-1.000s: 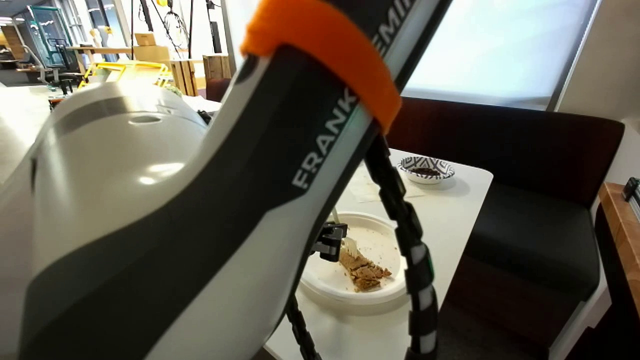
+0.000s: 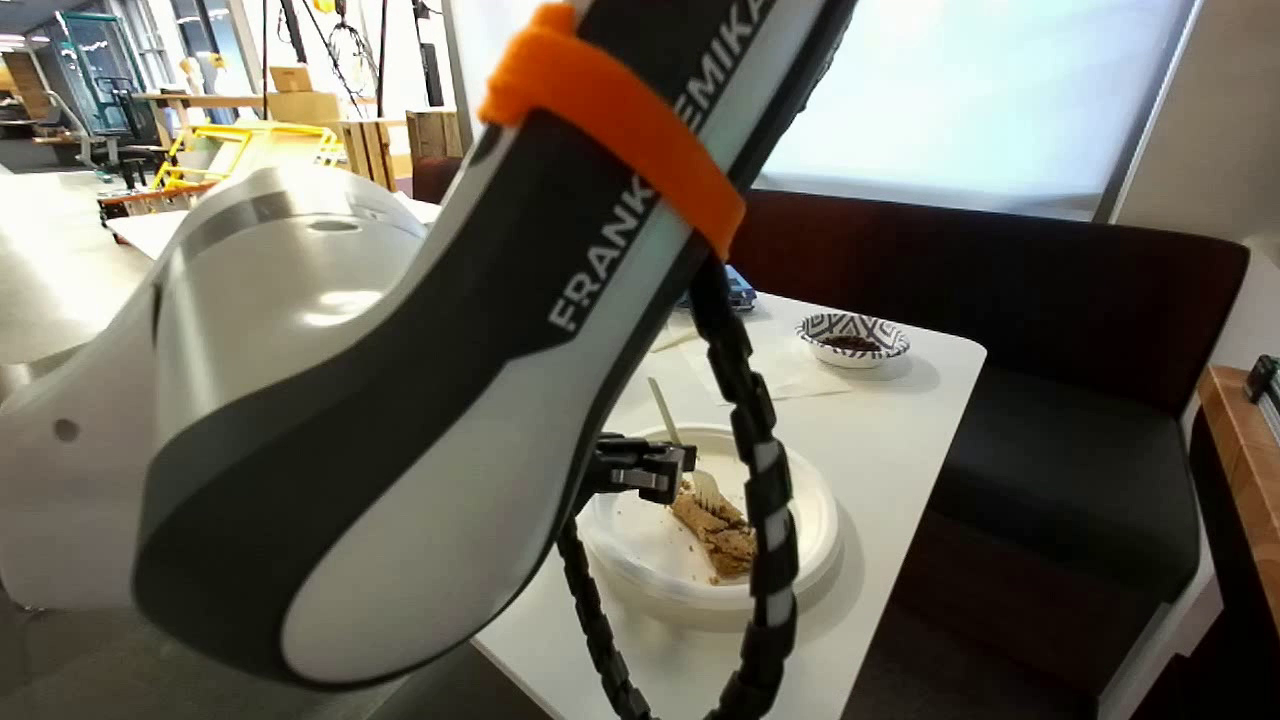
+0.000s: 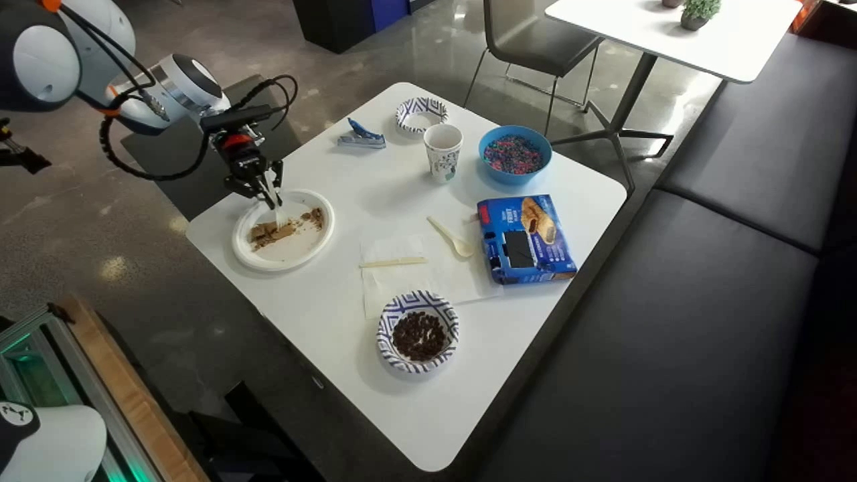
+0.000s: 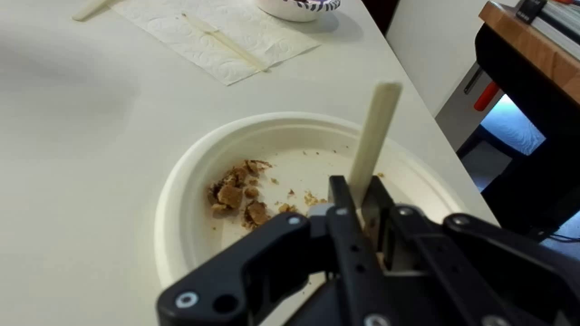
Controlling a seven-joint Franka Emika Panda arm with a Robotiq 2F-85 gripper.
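Note:
My gripper is shut on a pale fork, whose handle (image 4: 375, 133) sticks up past the fingertips in the wrist view. In exterior view 1 the fork's tines (image 2: 708, 490) reach down to a brown piece of pastry (image 2: 717, 534). Whether they pierce it or only touch it I cannot tell. The pastry lies on a round white plate (image 3: 242, 253), and broken bits (image 4: 231, 190) are scattered over another part of that plate. From the wrist, my fingers hide the tines and most of the larger piece.
Across the white table (image 3: 353, 345) are a bowl of dark bits (image 3: 419, 336), a knife (image 3: 394, 262), a spoon (image 3: 454, 238), a blue box (image 3: 526, 239), a paper cup (image 3: 443, 152), a blue bowl (image 3: 490, 165), an empty-looking patterned bowl (image 3: 421, 116) and a torn blue wrapper (image 3: 363, 136).
In exterior view 1 the arm and its hanging cable have shifted left. My gripper has moved slightly left with the fork, and more of the fork's handle shows. The plate has barely moved.

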